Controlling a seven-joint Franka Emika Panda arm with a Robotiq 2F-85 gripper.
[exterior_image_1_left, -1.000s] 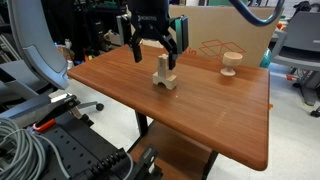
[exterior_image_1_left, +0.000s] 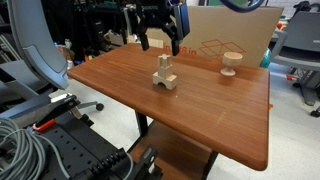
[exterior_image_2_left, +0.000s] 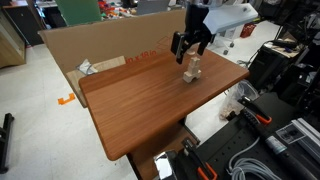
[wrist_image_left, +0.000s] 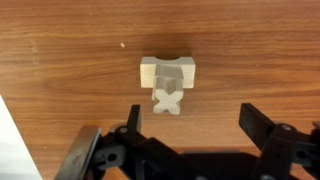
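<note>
A small stack of pale wooden blocks (exterior_image_1_left: 164, 72) stands upright on the brown table. Seen from above in the wrist view, its base is a wider block (wrist_image_left: 148, 72), with narrower pieces (wrist_image_left: 168, 98) on top that end in an X-like shape. My gripper (exterior_image_1_left: 160, 49) is open, its two fingers wide apart around and slightly above the stack's top. In the wrist view the fingertips (wrist_image_left: 133, 118) lie nearer the lower edge than the stack, with no contact visible and nothing held.
A light wooden cup (exterior_image_1_left: 231, 63) stands near the table's far edge. Cardboard (exterior_image_2_left: 110, 50) rises behind the table (exterior_image_2_left: 140, 100). Much of the tabletop away from the stack is bare.
My gripper has risen a little, so that more of the stack's top shows between the fingers. The stack and the cup have stayed in place.
</note>
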